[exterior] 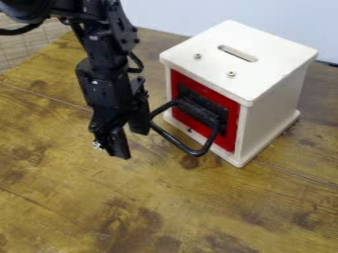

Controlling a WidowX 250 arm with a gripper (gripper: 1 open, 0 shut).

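Observation:
A white wooden box (pixel 244 59) with a slot in its top stands at the right, its red front (pixel 181 89) facing left. A black handle loop (pixel 199 148) sticks out low from a dark panel on that front. My black gripper (pixel 122 138) hangs just left of the box, low over the table, close to the loop's left end. Its fingers are dark and small in view, and whether anything is between them is unclear.
The brown wooden table (pixel 132 208) is clear in the foreground and to the left. A pale wall lies behind the box, and some wire mesh shows at the top left.

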